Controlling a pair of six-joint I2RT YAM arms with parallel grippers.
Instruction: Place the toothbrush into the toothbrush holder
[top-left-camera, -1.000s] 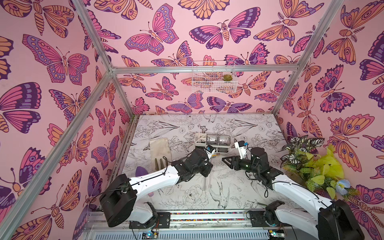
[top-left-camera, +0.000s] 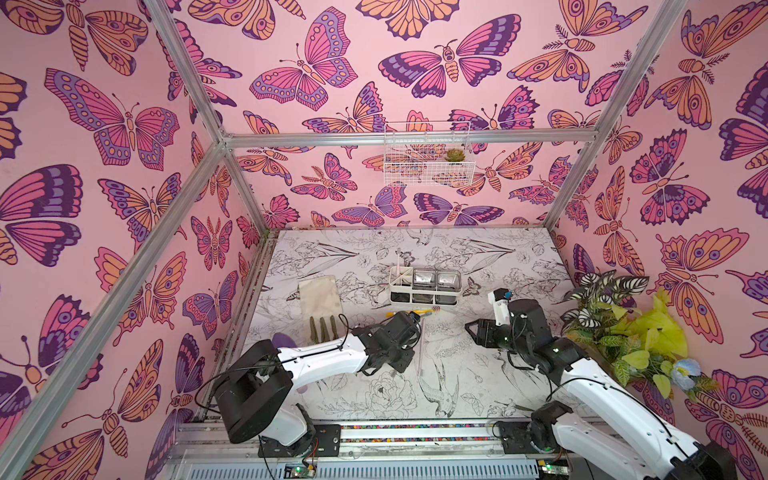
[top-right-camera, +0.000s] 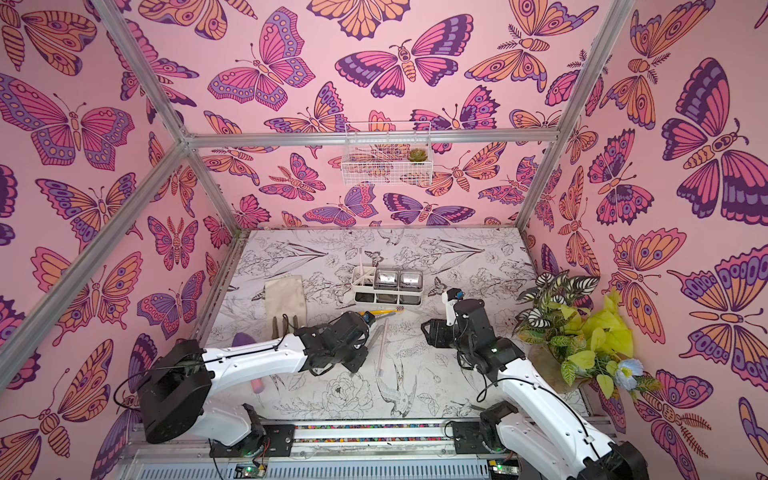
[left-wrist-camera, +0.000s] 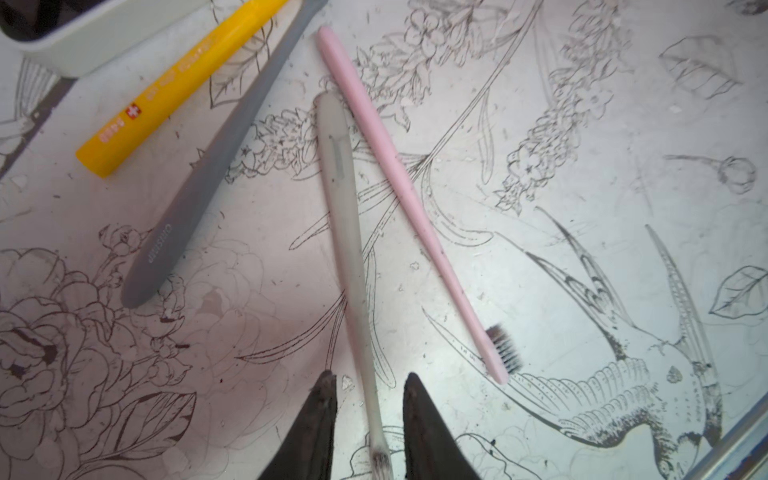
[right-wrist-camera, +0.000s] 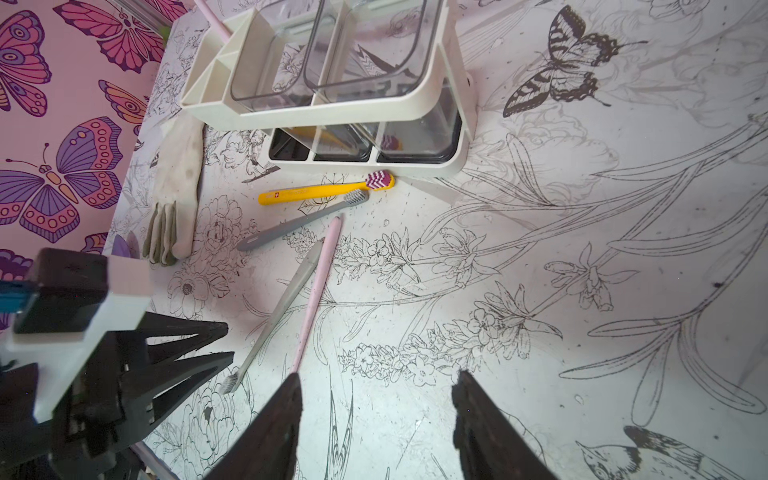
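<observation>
My left gripper hangs open over the lower end of a clear toothbrush (left-wrist-camera: 345, 208); nothing shows held. Alongside lie a pink toothbrush (left-wrist-camera: 400, 184), a grey toothbrush (left-wrist-camera: 200, 192) and a yellow toothbrush (left-wrist-camera: 180, 80). The white holder (right-wrist-camera: 308, 116), with clear cups and compartments, stands behind them, a pink stick upright in its left part. My right gripper is open with nothing between its fingers, above the table right of the brushes.
A cream glove (right-wrist-camera: 172, 184) lies left of the holder. Leafy plants (top-left-camera: 640, 344) crowd the right side. A wire shelf hangs on the back wall. The table right of the holder is clear.
My left gripper has come down and toward the front, away from the holder, uncovering the yellow toothbrush. My right arm has drawn back to the right.
</observation>
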